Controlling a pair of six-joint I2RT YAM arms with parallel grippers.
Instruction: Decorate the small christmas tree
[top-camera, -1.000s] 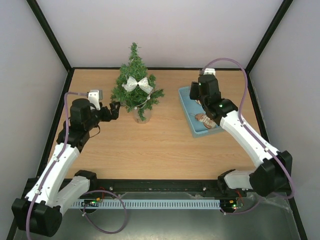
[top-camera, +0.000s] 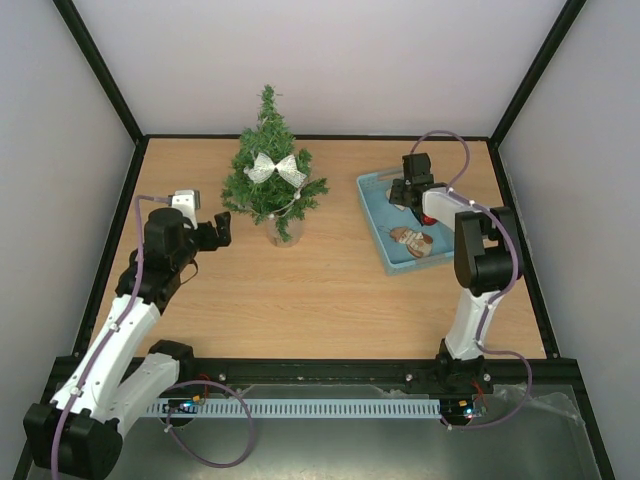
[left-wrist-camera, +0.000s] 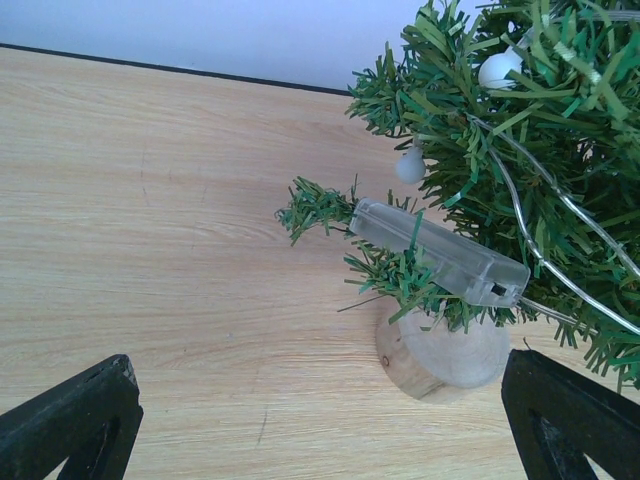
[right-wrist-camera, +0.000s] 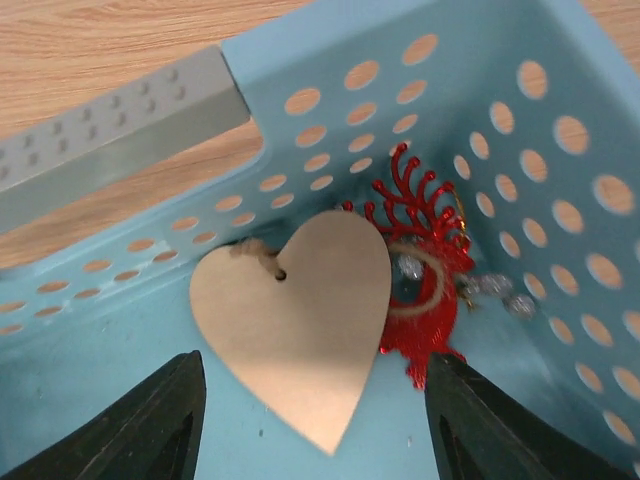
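Note:
The small green tree (top-camera: 265, 145) stands at the back of the table, with a silvery bow (top-camera: 275, 168) on its front. Left of it, my left gripper is open and empty, facing the lower branches and the wooden base (left-wrist-camera: 440, 350). My right gripper is over the blue basket (right-wrist-camera: 95, 400), its fingers parted with nothing between them. Just ahead of those fingers a wooden heart (right-wrist-camera: 300, 320) with a string lies in the basket. A red glittery ornament (right-wrist-camera: 425, 310) is partly under the heart's right side.
In the basket's front part lies a brown and white ornament (top-camera: 412, 241). Perforated basket walls (right-wrist-camera: 520, 130) rise close around the heart. A clear plastic case (left-wrist-camera: 440, 250) hangs on the tree's lower branches. Mid-table is bare.
My right arm has reached toward the back and its gripper has come down into the basket, moving slightly right. The left gripper has drawn a little away from the tree. The tree is unchanged.

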